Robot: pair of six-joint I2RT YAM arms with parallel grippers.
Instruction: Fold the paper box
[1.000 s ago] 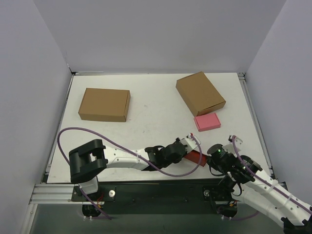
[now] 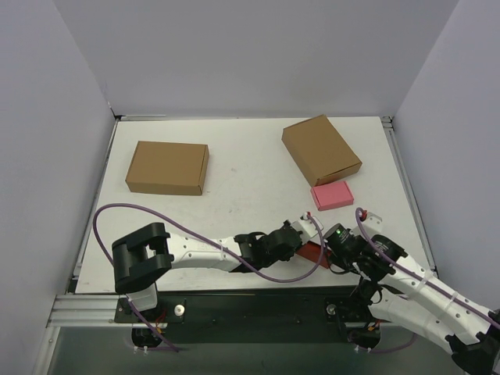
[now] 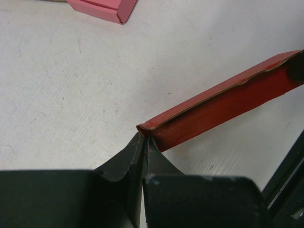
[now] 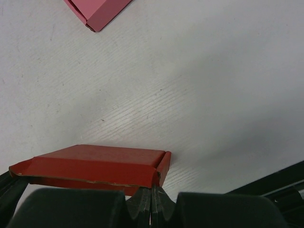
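A red paper box is at the table's front right, largely hidden by both arms. My left gripper is shut on the box's near end, at the corner of a long folded wall. My right gripper is shut at the box's other corner, its tips just below the red rim in the right wrist view; whether anything is between them is hard to see. The red box shows a folded front wall and a side flap at its right end.
A pink box lies behind the red one, with a brown box beyond it and another brown box at back left. The middle of the white table is clear. The dark front edge is close below the red box.
My right arm has moved up and a little left in the top view, over the end of the red box. The left arm is nearly still.
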